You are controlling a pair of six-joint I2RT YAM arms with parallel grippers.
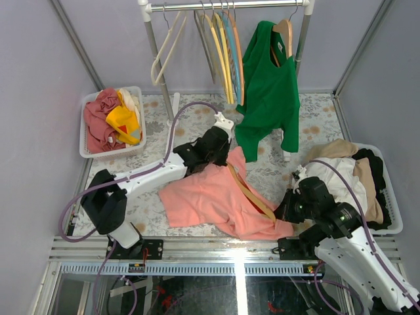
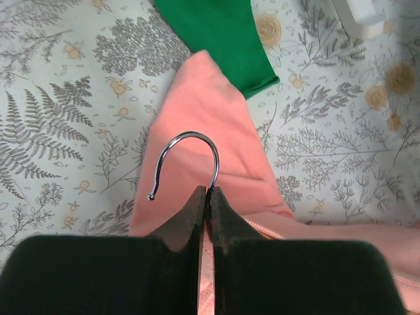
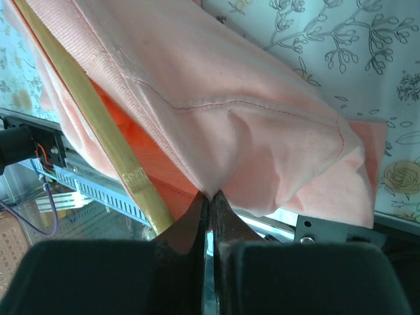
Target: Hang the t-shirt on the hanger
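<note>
The pink t-shirt lies spread on the patterned mat, one sleeve pointing toward the rack. A wooden hanger lies along its neckline; part of it is hidden by the cloth. My left gripper is shut on the stem of the metal hook, whose curve rises above the fingertips. At the front right, my right gripper is shut with the neckline's edge pinched at its tips. Beside it, the hanger's end shows next to the open collar.
A green top hangs on the rack near several empty hangers. Baskets of clothes stand at the left and right. Bare mat lies left of the shirt.
</note>
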